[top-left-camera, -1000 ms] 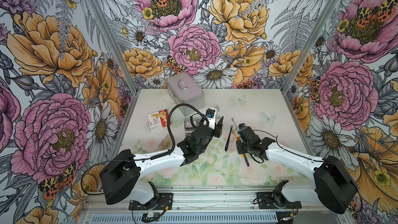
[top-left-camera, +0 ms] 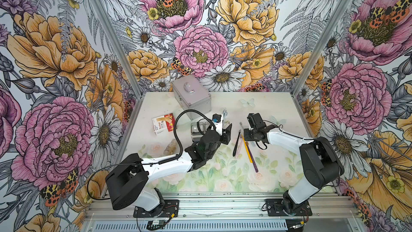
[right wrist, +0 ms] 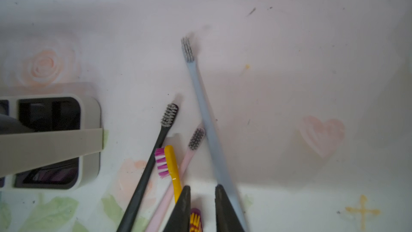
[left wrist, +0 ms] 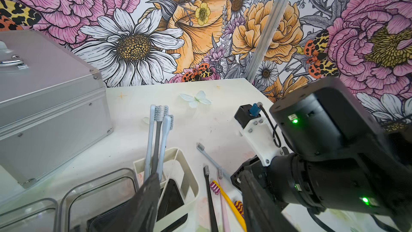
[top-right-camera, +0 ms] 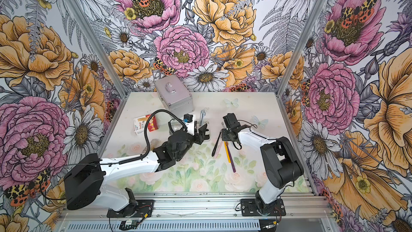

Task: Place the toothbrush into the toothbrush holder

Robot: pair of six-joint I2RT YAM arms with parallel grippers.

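Note:
The white toothbrush holder [left wrist: 194,187] stands on the table with several toothbrushes [left wrist: 159,146] upright in it. My left gripper is open above its near side, nothing between its fingers. A light blue toothbrush [right wrist: 206,111] lies loose to the holder's right, bristles away from me. Beside it lie a black toothbrush [right wrist: 148,163], a pink toothbrush [right wrist: 185,161], a yellow toothbrush [right wrist: 173,167] and a purple toothbrush [right wrist: 195,217]. Over their handles my right gripper stands part open; the blue handle passes by its right finger, and contact cannot be made out.
A silver case [top-left-camera: 191,95] stands at the back left, a red-and-white box [top-left-camera: 164,123] in front of it. Clear lidded compartments [left wrist: 100,197] sit left of the holder. The two arms are close together; the table's right back is free.
My right arm has swung inward, its gripper moving away from me and turning over the loose toothbrushes. The left gripper has shifted only slightly.

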